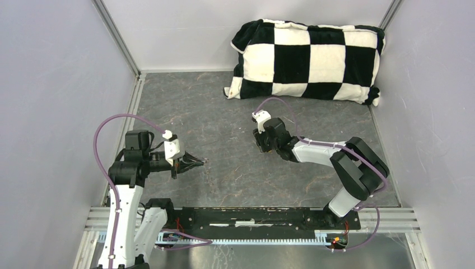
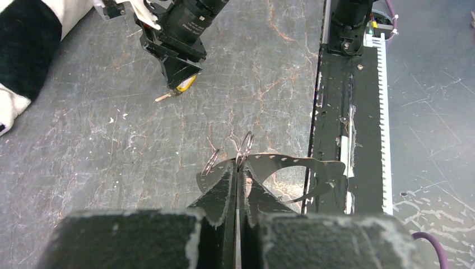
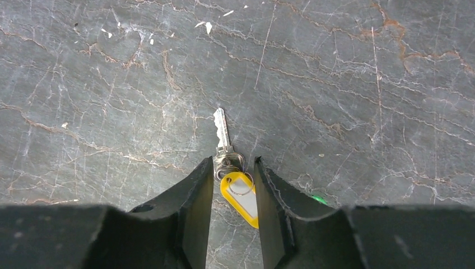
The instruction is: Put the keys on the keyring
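Note:
In the right wrist view, a silver key (image 3: 222,131) lies on the grey table, its head overlapping thin metal rings beside a yellow tag (image 3: 238,193). My right gripper is part open, one finger on each side of the rings and tag. Its right finger hides part of the tag, and I cannot tell whether it touches. At the left, my left gripper is shut, with a thin metal loop (image 2: 246,144) showing at its tips. From above, the left gripper (image 1: 203,162) stands well apart from the right gripper (image 1: 262,147).
A bit of something green (image 3: 319,199) shows behind the right finger. The checkered cushion (image 1: 308,59) lies along the back wall. Bare table (image 1: 229,129) stretches between the two grippers, and a black rail (image 1: 252,217) borders the front.

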